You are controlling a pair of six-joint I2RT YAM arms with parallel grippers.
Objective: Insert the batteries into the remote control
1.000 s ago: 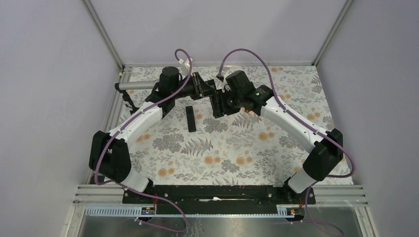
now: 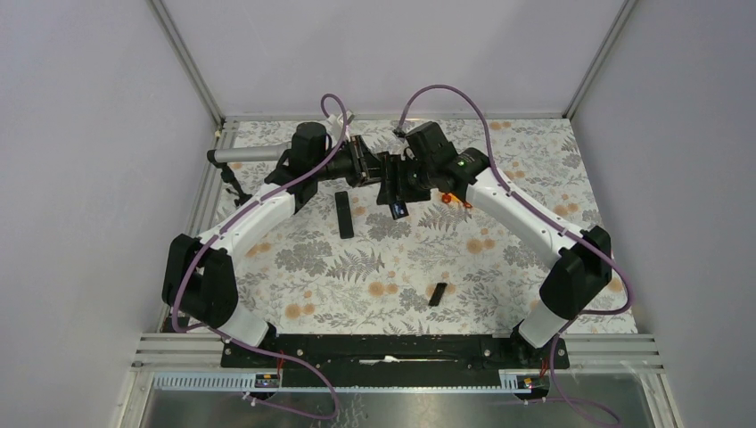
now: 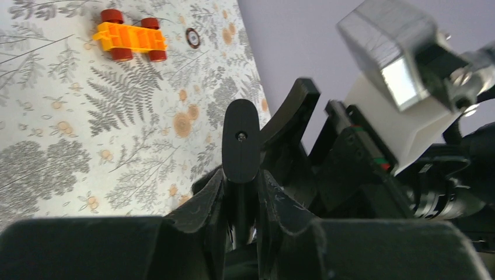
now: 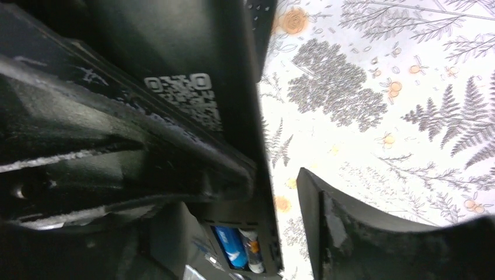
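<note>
The black remote [image 2: 398, 210] is held upper centre between my two arms. In the right wrist view its open compartment shows a blue cell [image 4: 230, 245] and a second, silvery cell [image 4: 253, 251]. My left gripper is shut on the remote, which is mostly hidden there. My right gripper is part open around the remote's compartment end, its blurred fingers at either side; whether they touch is unclear. A small black piece [image 2: 438, 294], likely the cover, lies on the mat at front centre.
A longer black bar [image 2: 344, 215] lies left of centre on the mat. An orange toy wagon with red wheels [image 3: 131, 37] lies just in front of my right gripper's wrist, near a small ring [image 3: 192, 38]. The front half of the mat is mostly clear.
The small black piece has moved from beneath the grippers toward the front right of the mat. My right gripper has shifted slightly toward the back; my left has moved little.
</note>
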